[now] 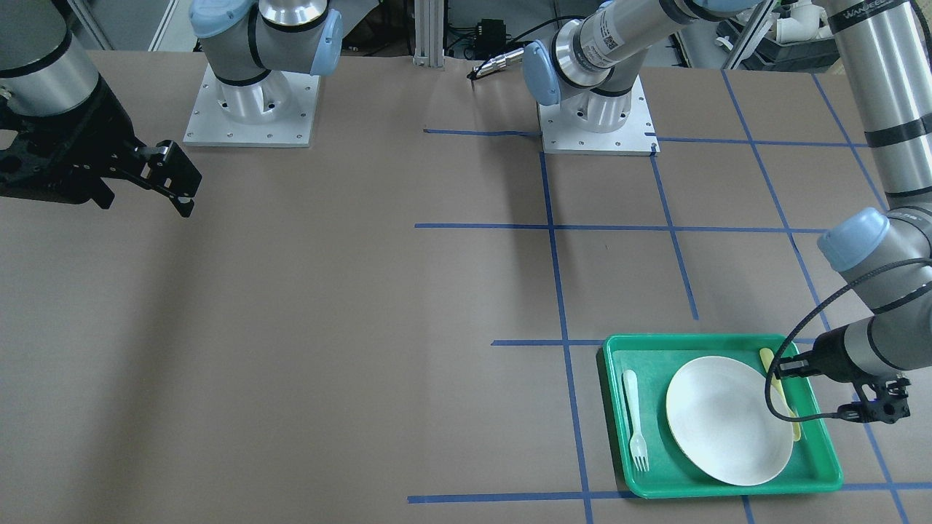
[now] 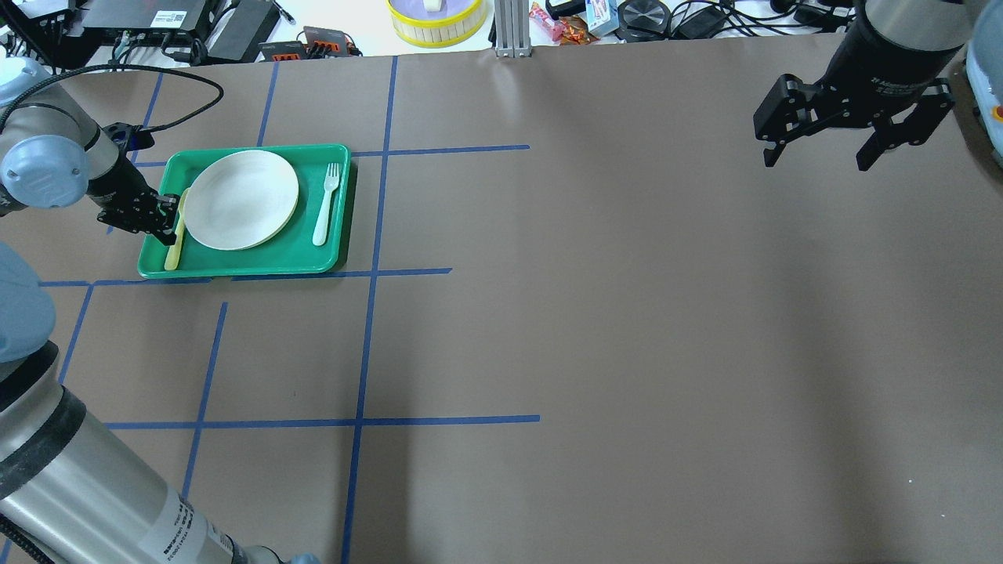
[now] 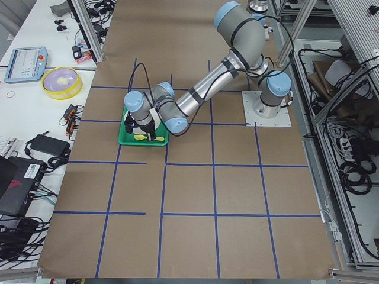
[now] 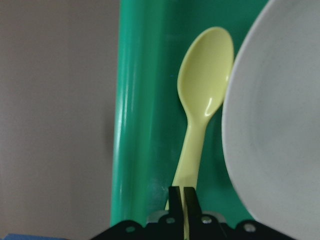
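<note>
A green tray (image 1: 664,482) lies on the taped table, holding a white plate (image 1: 728,419), a white fork (image 1: 635,419) at one side and a pale yellow spoon (image 4: 205,70) at the other. In the left wrist view the spoon lies along the plate's edge, its bowl away from me. My gripper is down at the spoon's handle, its two black fingers close together over it with a yellow strip showing between them; whether they grip it is unclear. The front view shows the gripper at the tray's right edge, only a little of it behind a cable.
One other arm stands at the table, its black end (image 2: 846,122) hanging over the far side from the tray. The middle of the table (image 2: 658,310) is bare. Clutter lies beyond the table's edge.
</note>
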